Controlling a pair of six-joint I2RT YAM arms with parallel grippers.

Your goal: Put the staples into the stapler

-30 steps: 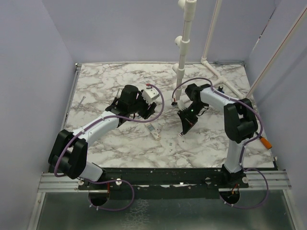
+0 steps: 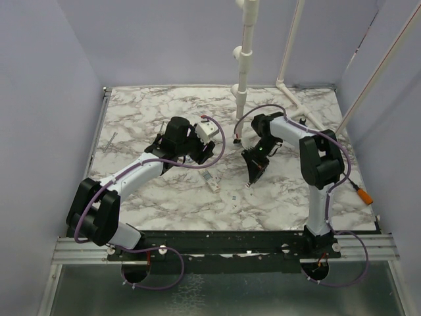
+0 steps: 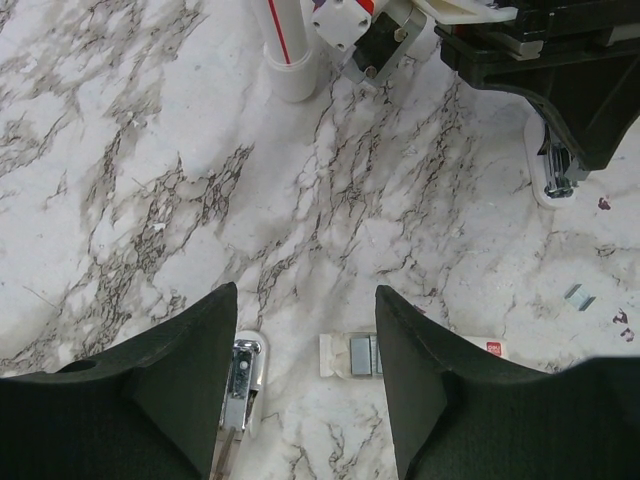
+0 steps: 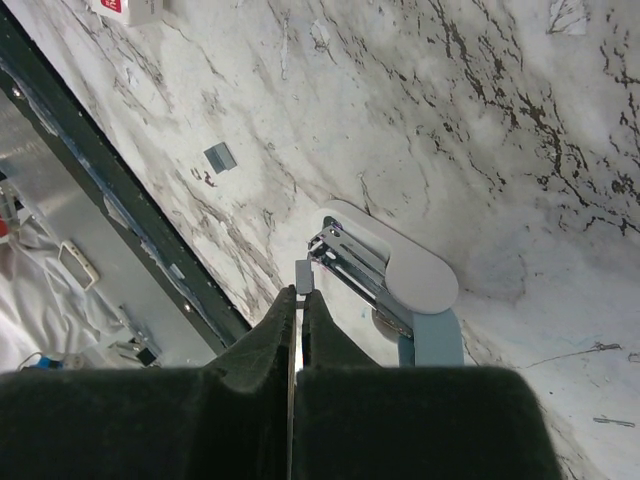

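In the right wrist view the stapler (image 4: 420,285) lies on the marble with its metal channel exposed, and my right gripper is shut over it, a small grey piece at its fingertips, by the channel. The stapler also shows in the left wrist view (image 3: 548,180), under the right gripper. My left gripper stands open above the table, left of centre in the top view. Below it lie a second small metal-topped item (image 3: 240,385) and a box with grey staple strips (image 3: 362,355).
A small grey strip (image 4: 219,156) lies loose near the front edge. An orange-handled tool (image 2: 362,194) is at the right edge. White pipe fixtures (image 2: 242,72) stand at the back. The marble's middle and left are mostly clear.
The right arm has shifted slightly in the top view, its fingertips staying at about the same spot by the stapler. The left arm looks still.
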